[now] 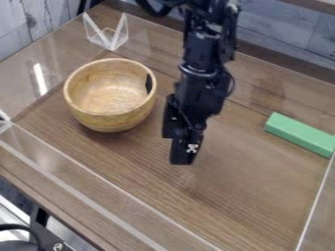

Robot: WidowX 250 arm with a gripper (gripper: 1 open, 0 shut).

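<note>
My black gripper [185, 135] hangs low over the middle of the wooden table, just right of a wooden bowl [112, 78], with its fingers apart and nothing visible between them. The bowl looks empty. A green block [299, 134] lies at the right, apart from the gripper.
A clear acrylic stand [109, 31] stands at the back left. The front and middle of the table [170, 201] are clear. Cables show at the lower left edge.
</note>
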